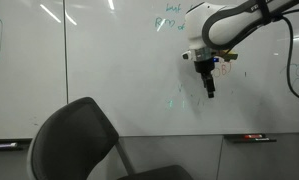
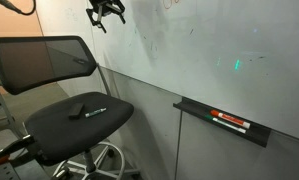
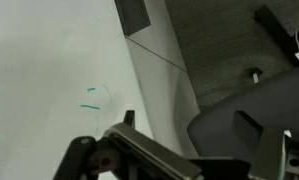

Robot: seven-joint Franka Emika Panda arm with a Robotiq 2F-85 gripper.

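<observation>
My gripper stands open, its two fingers wide apart in the wrist view with nothing between them. In exterior view 2 the gripper (image 2: 108,18) hangs at the top, in front of the whiteboard (image 2: 209,60) and above the chair's level. Exterior view 1 shows the gripper (image 1: 209,88) pointing down before the whiteboard (image 1: 119,70). On the seat of the black office chair (image 2: 74,128) lie a dark block (image 2: 81,105) and a marker (image 2: 96,113). Neither small thing can be made out in the wrist view, where part of the chair (image 3: 229,115) shows.
A dark tray (image 2: 189,104) on the board's lower edge holds several markers (image 2: 229,118). Coloured writing (image 1: 172,22) and short teal strokes (image 3: 90,106) mark the board. The chair's backrest (image 2: 49,60) rises beside the seat. Floor (image 3: 204,45) shows beyond the board's edge.
</observation>
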